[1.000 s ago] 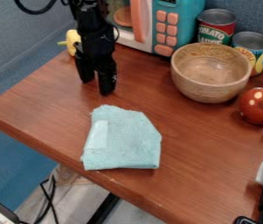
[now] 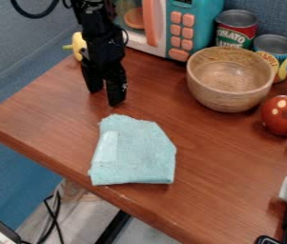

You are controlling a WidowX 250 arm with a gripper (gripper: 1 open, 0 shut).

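My black gripper (image 2: 105,88) hangs low over the back left of the wooden table (image 2: 56,124), its fingers pointing down; whether they are open or shut, and what is between them, is hard to make out. A folded light blue cloth (image 2: 133,152) lies in front of it. A wooden bowl (image 2: 229,86) sits to its right.
At the back stand a teal toy microwave (image 2: 181,33), a tomato can (image 2: 235,29) and another can (image 2: 276,55). A yellow object (image 2: 75,46) is partly behind the arm. A red spotted egg-like object (image 2: 279,115) and black equipment line the right edge. The left half is mostly clear.
The arm has shifted very slightly around its spot at the back left; the other things have not moved.
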